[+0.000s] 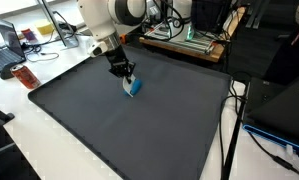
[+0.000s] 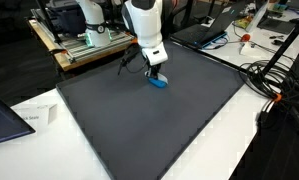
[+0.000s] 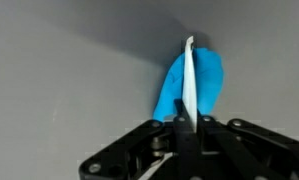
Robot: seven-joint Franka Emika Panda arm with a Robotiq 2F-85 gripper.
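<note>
A small bright blue thing [image 3: 205, 80] lies on the dark tabletop, with a pale, narrow strip [image 3: 190, 85] running across it in the wrist view. In exterior view 1 the blue thing [image 1: 135, 87] shows just right of and below my gripper [image 1: 125, 72]. Exterior view 2 has the blue thing [image 2: 157, 84] directly under the arm's end. My gripper is shut, its black fingers [image 3: 159, 147] close against the pale strip's near end. Whether the strip is pinched between the fingertips or only lies behind them, I cannot tell.
The wide dark tabletop [image 1: 139, 125] is clear in front of the arm. A red can [image 1: 26, 76] stands beyond its left edge in exterior view 1. Loose black cables [image 2: 274, 85] run beside the table, and a laptop [image 2: 211, 28] sits behind.
</note>
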